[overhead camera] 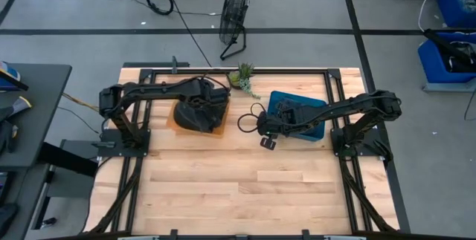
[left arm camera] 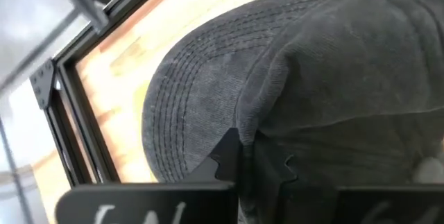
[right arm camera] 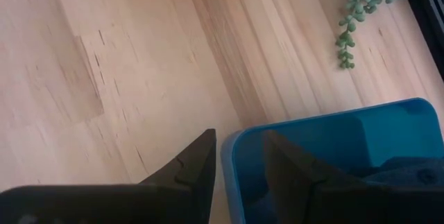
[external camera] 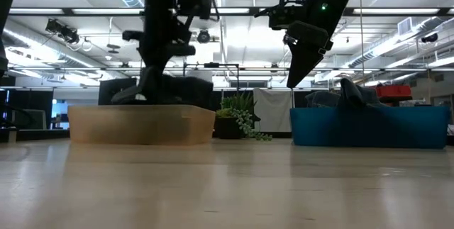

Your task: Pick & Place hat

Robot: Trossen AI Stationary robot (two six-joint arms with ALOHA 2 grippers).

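A dark grey hat [left arm camera: 326, 78] with a stitched brim fills much of the left wrist view. My left gripper is shut on a fold of its fabric near where brim and crown meet. Seen from above, the hat [overhead camera: 199, 119] is over the orange bin [overhead camera: 175, 127], partly covered by the left arm. In the low view dark fabric shows just above the rim of the bin [external camera: 142, 124]. My right gripper stands open over the near-left corner of the blue bin [right arm camera: 239, 182], its fingers apart and empty.
Dark cloth [right arm camera: 416, 174] lies inside the blue bin. A potted plant [overhead camera: 244, 78] stands at the table's back edge between the two bins. The front half of the wooden tabletop [overhead camera: 238, 195] is clear, with a black frame along its sides and back.
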